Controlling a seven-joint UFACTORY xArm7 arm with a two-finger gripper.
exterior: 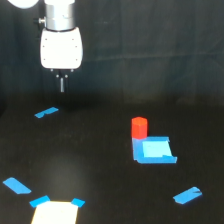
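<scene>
The white robot arm hangs from the upper left, its small gripper (pixel 61 82) in the air above the dark table. Whether its thin fingers are open or shut is hard to make out. A red block (pixel 139 127) sits at the centre right, just at the back left of a light square (pixel 157 149) edged with blue tape. A pale, yellowish-white square (pixel 54 213) with blue tape at its corners lies at the front left, cut off by the frame's bottom edge.
Loose strips of blue tape (pixel 186 195) lie at the front right, at the left front and at the back left. The rest of the dark table (pixel 110 180) is clear, with a dark curtain behind.
</scene>
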